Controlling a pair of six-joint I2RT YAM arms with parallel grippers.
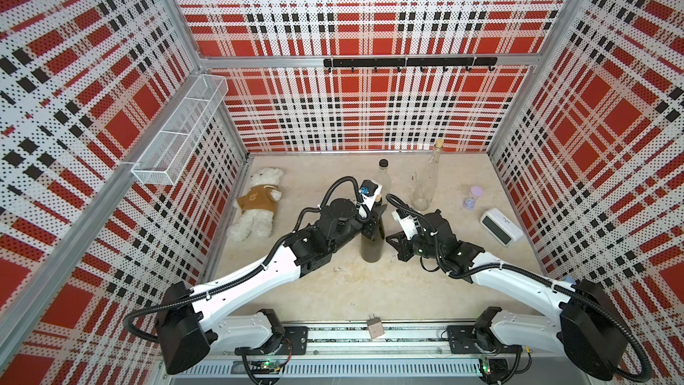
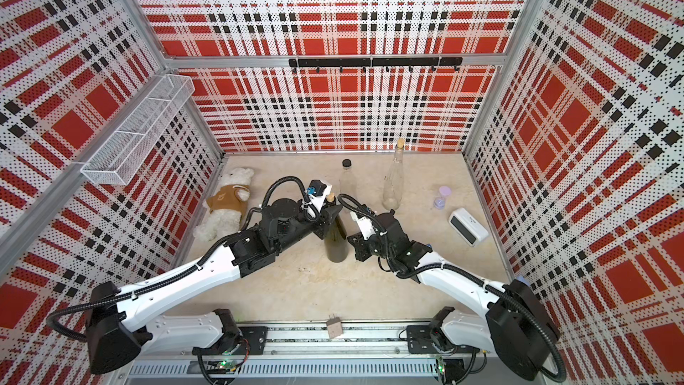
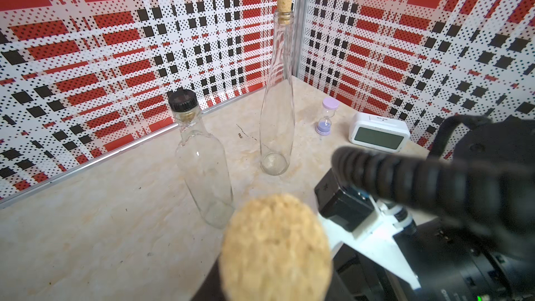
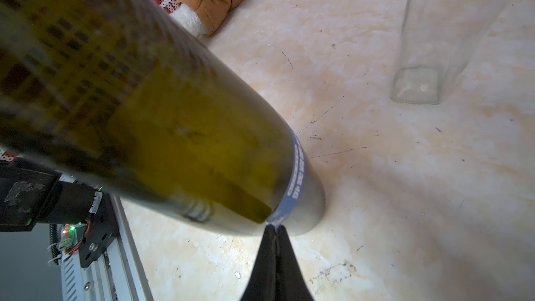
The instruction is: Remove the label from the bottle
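Note:
A dark olive bottle [image 1: 371, 246] with a cork [image 3: 275, 245] stands upright at the table's centre. My left gripper [image 1: 372, 217] is shut on its upper part, below the cork. In the right wrist view a blue printed label band [image 4: 295, 172] circles the lower body of the bottle [image 4: 184, 128]. My right gripper is shut, its fingertips at the lower part of that band, with nothing visible held between them; whether they touch it I cannot tell.
A clear bottle with black cap [image 3: 203, 178] and a tall corked one [image 3: 275, 117] stand behind. An hourglass [image 1: 471, 197] and a white clock [image 1: 501, 226] sit right; a teddy bear [image 1: 256, 206] lies left. The front table is clear.

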